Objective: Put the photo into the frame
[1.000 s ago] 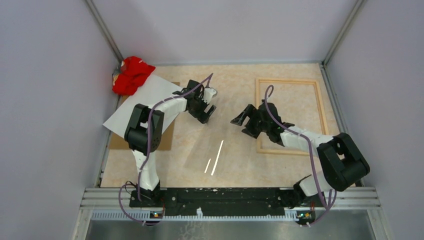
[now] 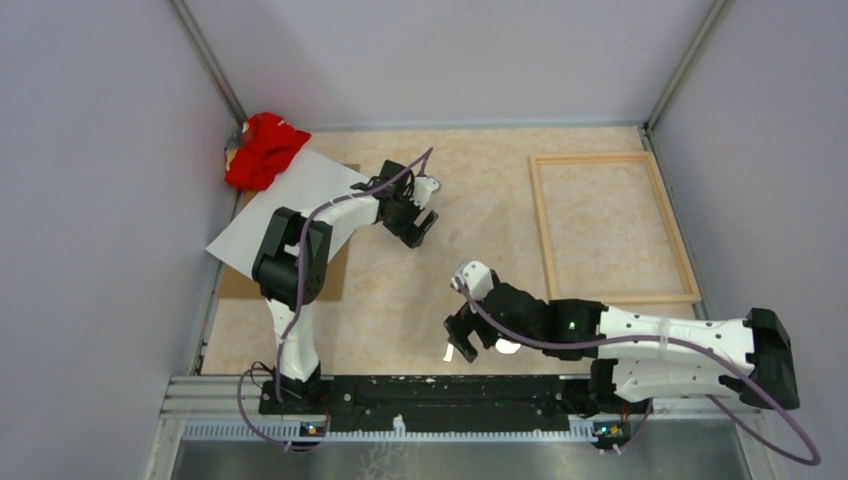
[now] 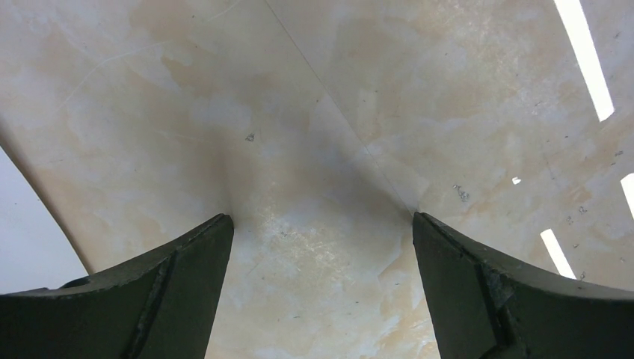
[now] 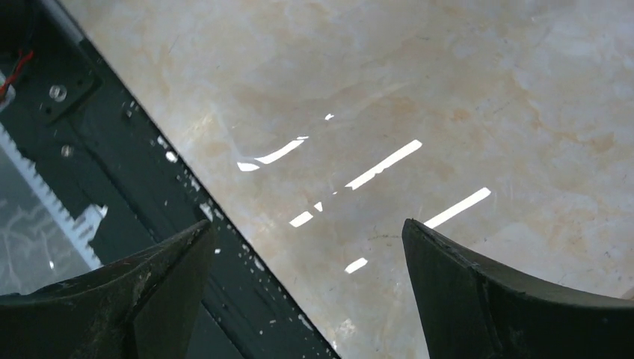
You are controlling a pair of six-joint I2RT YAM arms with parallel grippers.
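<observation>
The empty light wooden frame (image 2: 604,158) lies at the right of the table, its lower side partly behind my right arm. A large plain white sheet (image 2: 262,222) rests at the left on brown cardboard (image 2: 333,280); no picture shows on it. My left gripper (image 2: 421,231) stands open over the table, right of the sheet, with nothing between its fingers. Near the front edge is my right gripper (image 2: 459,342), open and empty, above bright white streaks. A faint straight edge in the left wrist view and these streaks look like a clear sheet on the table.
Red cloth (image 2: 266,150) is heaped at the back left, touching the white sheet. A dark rail (image 2: 440,390) runs along the table's front edge. Walls stand left, right and behind. The table's back middle is free.
My right gripper has swung towards the front edge, away from the frame's left side. The frame has shifted right and turned slightly. The bright streaks have moved. My left arm is nearly still.
</observation>
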